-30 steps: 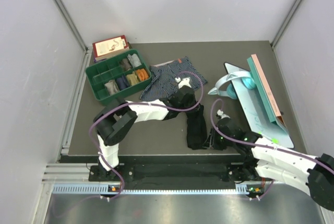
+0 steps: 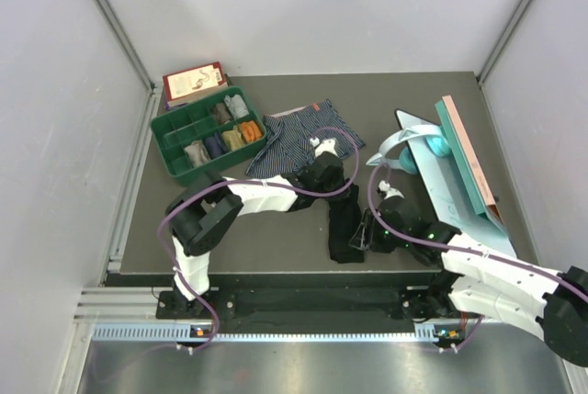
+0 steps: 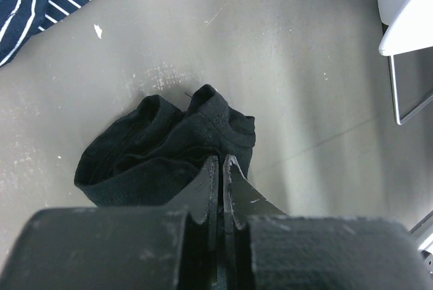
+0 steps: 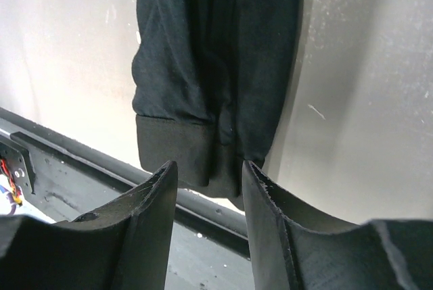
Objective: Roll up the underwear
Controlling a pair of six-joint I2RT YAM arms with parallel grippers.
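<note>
A black pair of underwear (image 2: pixel 344 233) lies folded lengthwise in a narrow strip near the front edge of the table. My left gripper is shut at its far end, down on the bunched black cloth (image 3: pixel 155 141); whether any fabric is pinched between the fingertips is unclear. My right gripper is open over the near end of the strip (image 4: pixel 169 141), a finger to each side in the right wrist view.
A green divided bin (image 2: pixel 188 116) with rolled items sits back left, beside striped clothing (image 2: pixel 303 137). On the right are white headphones (image 2: pixel 409 129) on a board with upright panels (image 2: pixel 469 155). The left front of the table is clear.
My right gripper has shifted slightly about the near end of the underwear over the last second. The left arm and the cloth look unchanged.
</note>
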